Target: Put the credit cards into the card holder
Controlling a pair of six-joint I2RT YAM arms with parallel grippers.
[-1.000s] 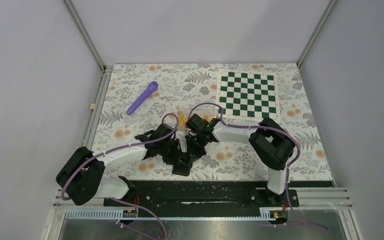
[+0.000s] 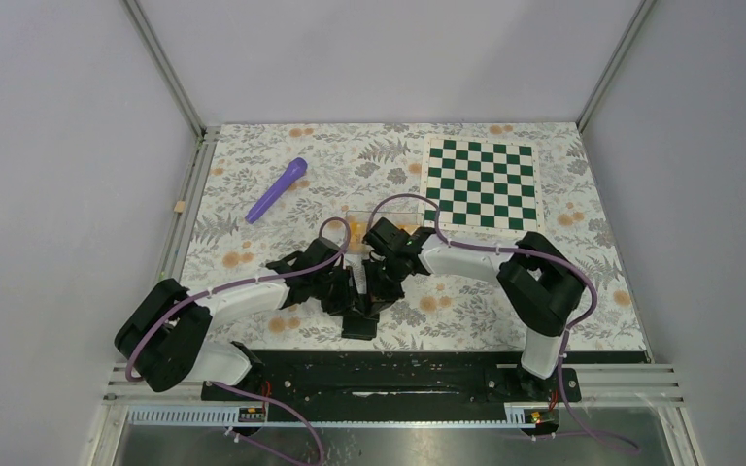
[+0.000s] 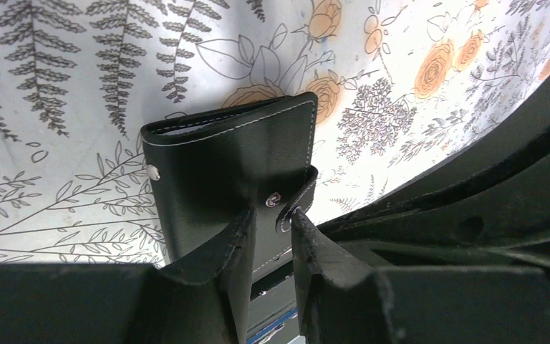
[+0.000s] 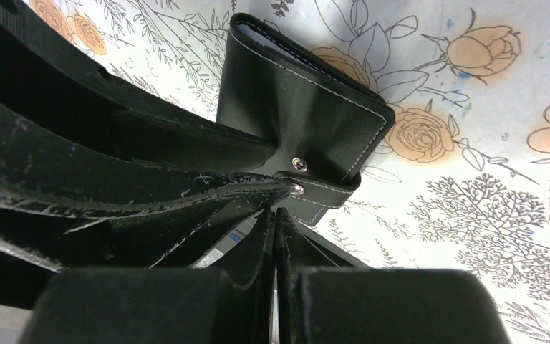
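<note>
The black card holder [image 2: 357, 328] lies at the table's front edge, under both grippers. Its strap [image 3: 304, 201] and snap [image 3: 273, 200] show in the left wrist view. A pale edge [image 4: 272, 41] shows inside its mouth; whether that is a card, I cannot tell. Something with a blue edge [image 3: 278, 327] lies at the near part of the holder. My left gripper stands a little open over the holder, one finger beside the strap's end. My right gripper is shut near the strap, with nothing seen between its fingers. No loose card is clearly visible.
A clear box [image 2: 357, 216] with orange in it stands behind the grippers, partly hidden by the right arm. The green checkered board [image 2: 481, 184] lies at back right, the purple microphone-shaped object [image 2: 277, 190] at back left. Both grippers are close together.
The holder has shifted slightly right and turned straighter, and the left gripper has moved slightly right with it. The right arm has lately moved a little outward at its elbow.
</note>
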